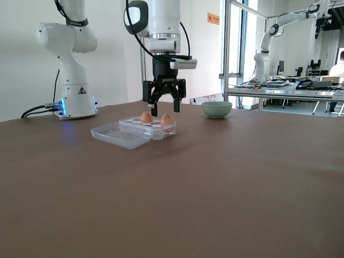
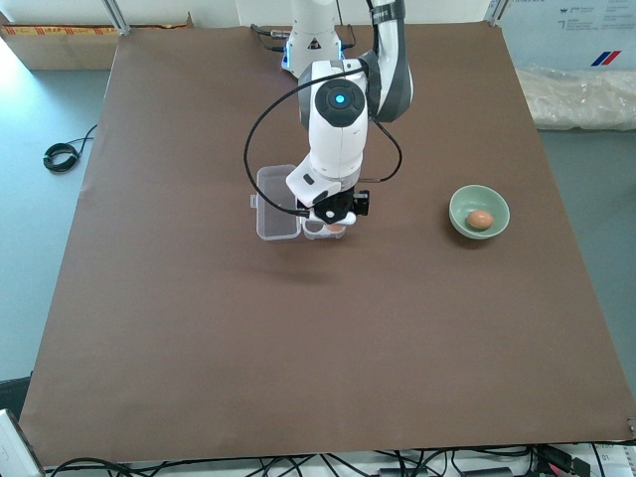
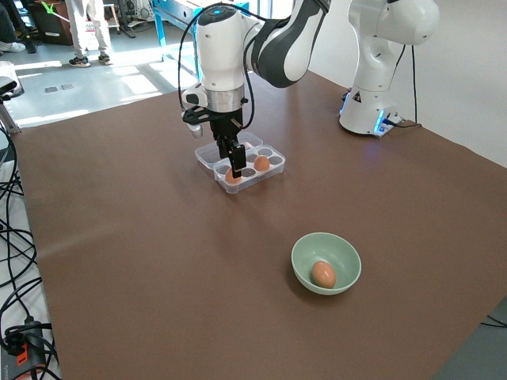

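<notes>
My black gripper (image 1: 164,102) hangs open just above a clear plastic egg carton (image 1: 153,133), its lid (image 2: 276,221) folded back flat. In the top view two brown eggs sit in it, one (image 1: 147,117) at left and one (image 1: 167,121) at right, below the fingers. Nothing shows between the fingers. A pale green bowl (image 3: 343,264) holds one egg (image 3: 323,275), apart from the carton; in the left view it stands to the right.
The brown table (image 2: 298,348) is otherwise clear. My white arm base (image 3: 362,114) stands at the back edge. Cables lie along the near table edge in the left view.
</notes>
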